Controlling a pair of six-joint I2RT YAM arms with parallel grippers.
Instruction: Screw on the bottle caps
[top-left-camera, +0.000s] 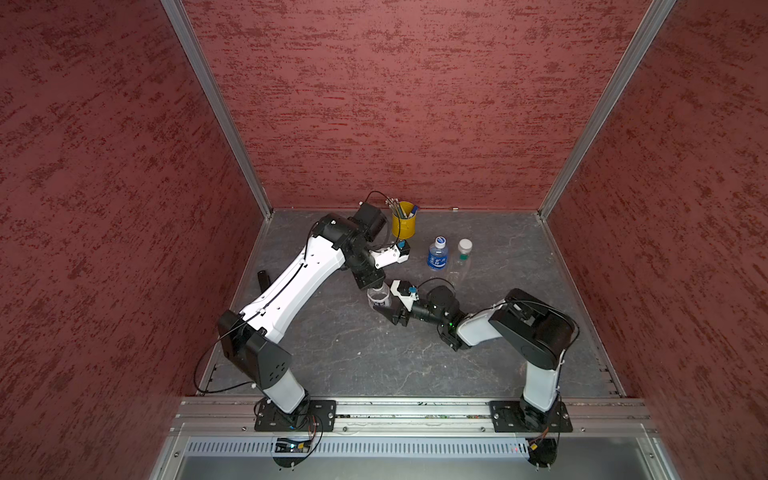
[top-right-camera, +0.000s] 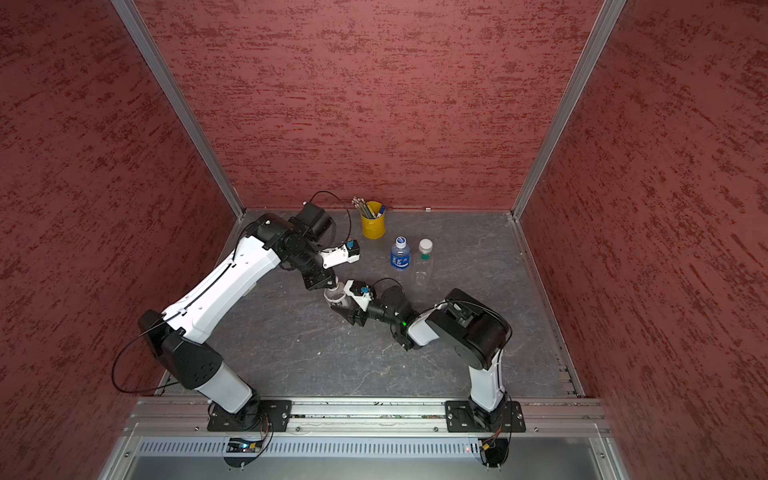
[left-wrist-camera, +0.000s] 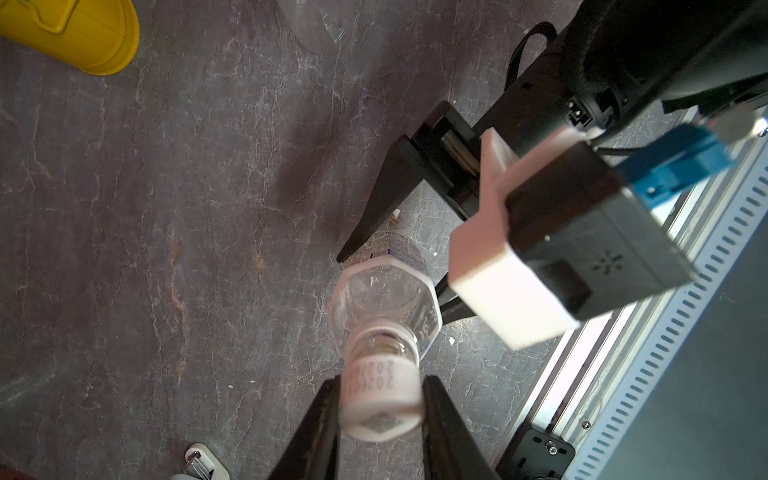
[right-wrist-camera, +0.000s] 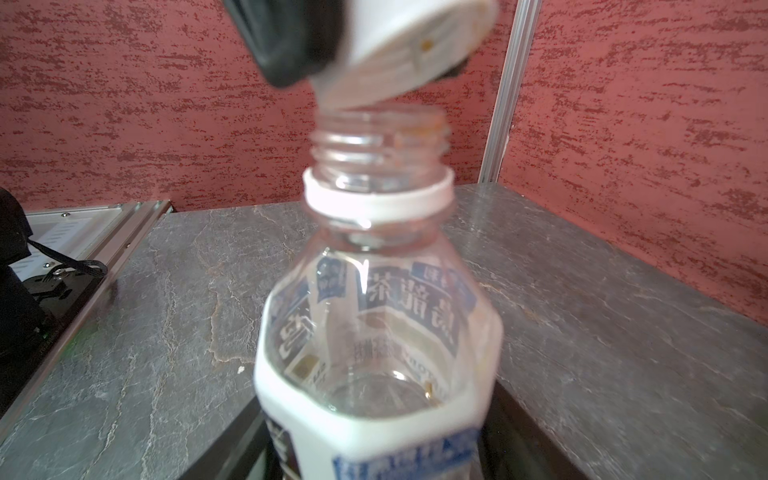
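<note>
A clear bottle with a white neck ring (right-wrist-camera: 382, 200) stands in front of my right gripper, whose fingers (right-wrist-camera: 240, 448) lie on both sides of its body. Whether they press on it cannot be made out. Over the threaded mouth, my left gripper is shut on a white cap (left-wrist-camera: 379, 392). Seen from the right wrist, this cap (right-wrist-camera: 408, 48) is tilted, its open underside showing and its lower edge at the top of the threads. Farther back stand a blue-labelled bottle (top-left-camera: 437, 256) and a clear bottle (top-left-camera: 464, 257), both with white caps.
Behind the arms is a yellow cup (top-left-camera: 404, 224) holding brushes and pens. A small black object (top-left-camera: 264, 280) lies at the left edge. Bare table (top-left-camera: 384, 360) stretches in front of the grippers and to the right.
</note>
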